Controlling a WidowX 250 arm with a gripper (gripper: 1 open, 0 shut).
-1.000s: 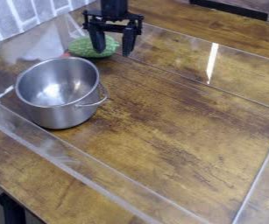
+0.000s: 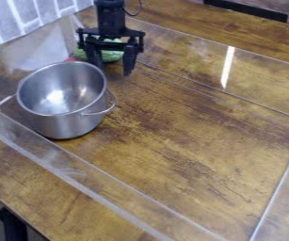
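A steel pot (image 2: pixel 64 100) with a wire handle stands at the left of the wooden table. Behind it, at the top of the view, my black gripper (image 2: pixel 109 53) hangs low over a green object (image 2: pixel 110 55), which is mostly hidden by the gripper and lies just behind the pot. Whether the fingers hold it cannot be made out.
Clear plastic walls (image 2: pixel 133 200) border the work area. The wooden table (image 2: pixel 191 132) is bare across the middle and right. A grey pale surface shows at the far left behind the pot.
My gripper has moved down and to the left, toward the pot, and now covers more of the green object. The pot has not moved.
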